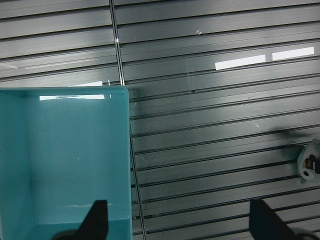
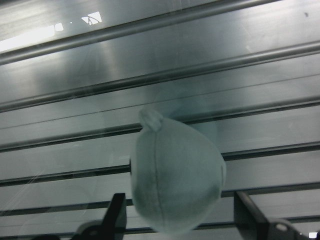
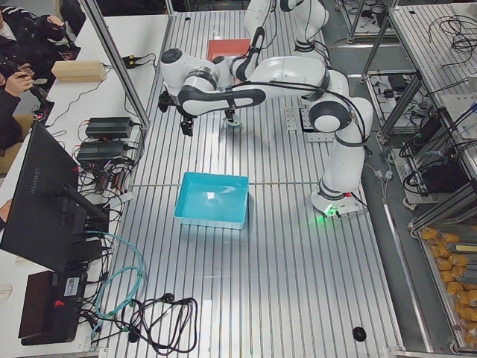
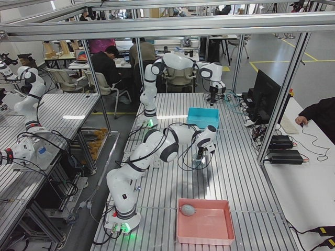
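A pale plush toy lies on the slatted table directly between the open fingers of my right gripper, which hangs just over it; in the left wrist view it shows at the right edge as a small toy (image 1: 309, 162) with dark markings. My left gripper is open and empty, held high above the table beside the blue bin (image 3: 211, 201), which is empty.
A pink bin (image 4: 207, 230) with a grey oval object (image 4: 187, 210) inside stands at the near end in the right camera view. Cables (image 3: 160, 321) and a monitor (image 3: 41, 198) line one side. The slatted table around the toy is clear.
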